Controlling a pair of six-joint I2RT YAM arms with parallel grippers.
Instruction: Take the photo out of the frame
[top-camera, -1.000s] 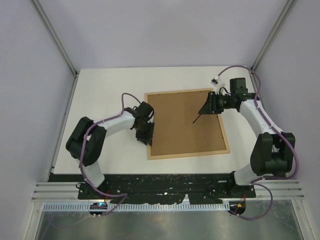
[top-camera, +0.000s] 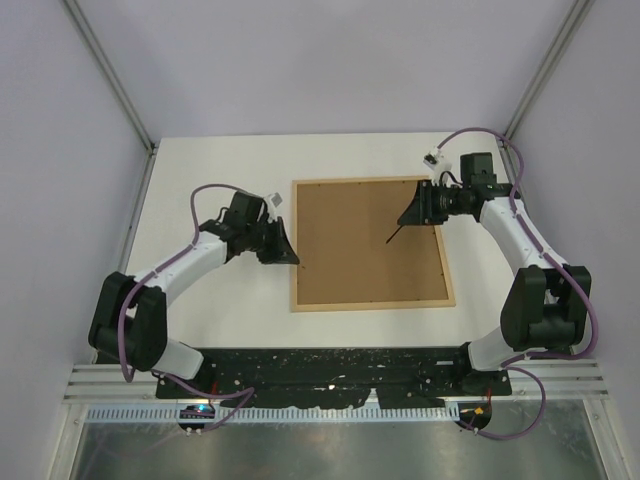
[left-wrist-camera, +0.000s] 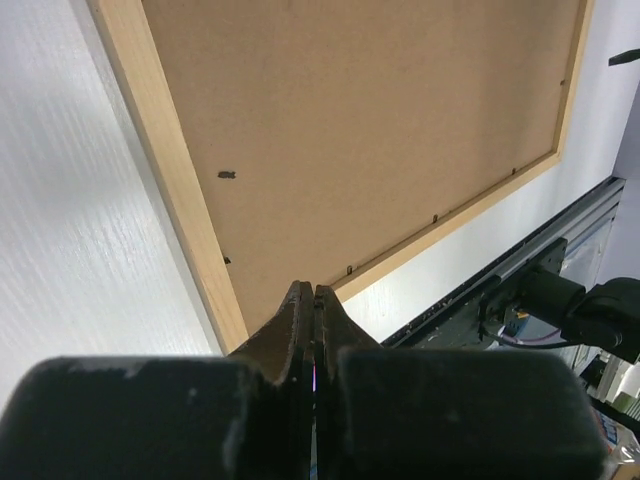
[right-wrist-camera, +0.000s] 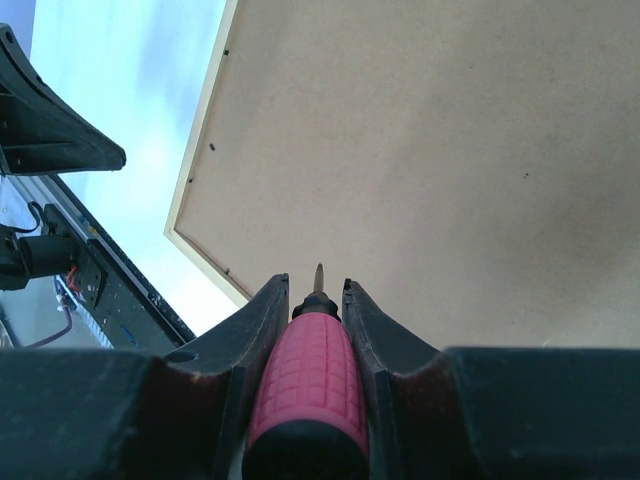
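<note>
The photo frame (top-camera: 294, 285) lies face down, its pale wooden border around a brown backing board (top-camera: 360, 240). Small dark tabs dot the board's rim, one of them a black tab (left-wrist-camera: 227, 175) near the left side. My left gripper is shut with nothing between its fingertips, which sit above the frame's left edge in the top view; the wooden left edge is outside them. Over the board's right part, my right gripper is shut on a pink-handled tool (right-wrist-camera: 312, 375) with a thin pointed tip. The photo itself is hidden.
White table (top-camera: 225, 160) surrounds the frame, bare on the left and behind. A dark rail (top-camera: 330, 372) runs along the front edge. Grey walls (top-camera: 60, 200) stand at both sides.
My left gripper was around the frame's left edge; it has come off it and moved back left and up. Its fingers closed without catching hold of the wooden edge and came together empty. The frame shifted slightly, now lying straighter. The right arm barely moved.
</note>
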